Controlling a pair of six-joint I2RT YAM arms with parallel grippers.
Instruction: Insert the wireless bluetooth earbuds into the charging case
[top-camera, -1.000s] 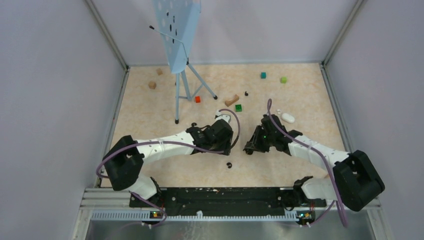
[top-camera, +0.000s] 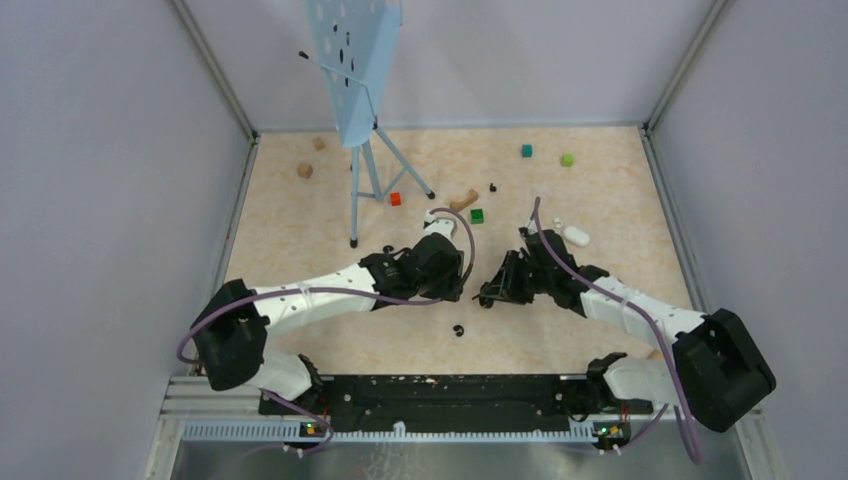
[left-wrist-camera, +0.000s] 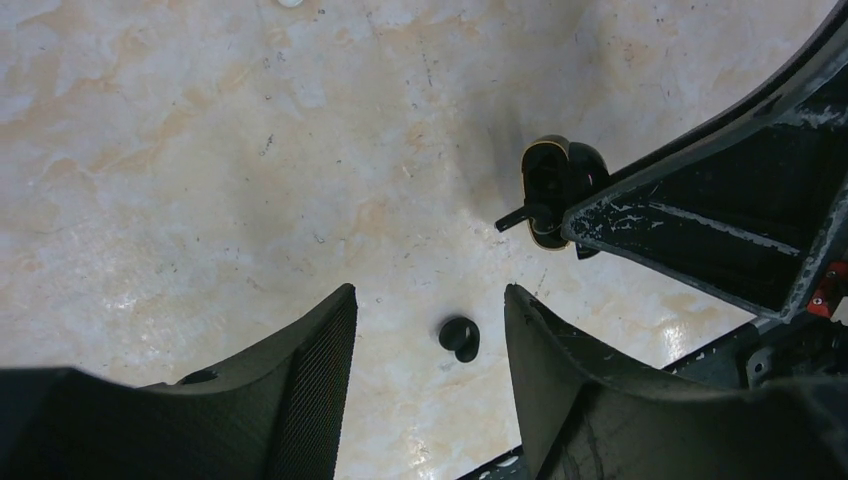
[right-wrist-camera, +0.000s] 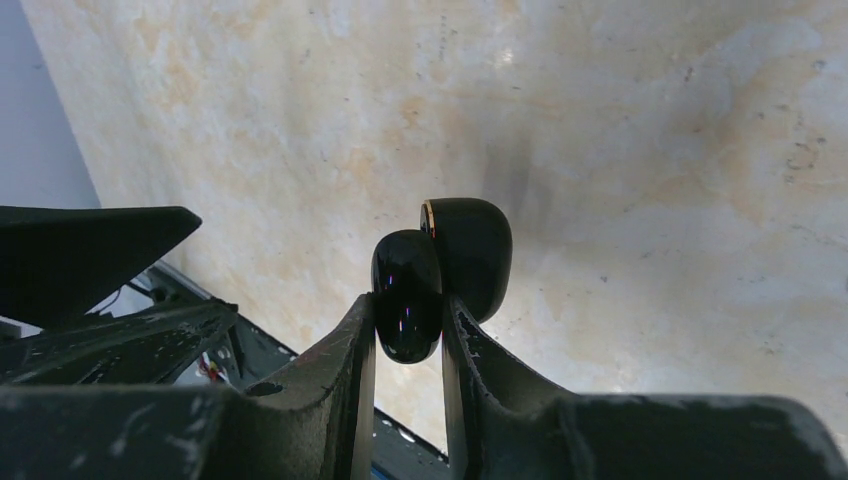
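Note:
My right gripper is shut on the black charging case, whose rounded shells (right-wrist-camera: 475, 255) show beyond the fingertips. The left wrist view shows the case (left-wrist-camera: 546, 170) standing open, with a dark earbud lying across its lower end and its stem (left-wrist-camera: 512, 219) sticking out sideways. It is unclear how deep that earbud sits. A second black earbud (left-wrist-camera: 460, 338) lies alone on the table, also visible in the top view (top-camera: 458, 330). My left gripper hangs open above the table, its fingers empty; the loose earbud appears below, between the fingers.
Farther back are a green block (top-camera: 477, 216), a wooden piece (top-camera: 464, 200), a red block (top-camera: 395, 199) and a stand with a light-blue board (top-camera: 355, 75). A white object (top-camera: 576, 236) lies behind the right arm. Both arms are close together; the table in front of them is mostly bare.
My right gripper has shifted left with the case, towards the left arm. The left gripper has drifted slightly left. The loose earbud stays where it was.

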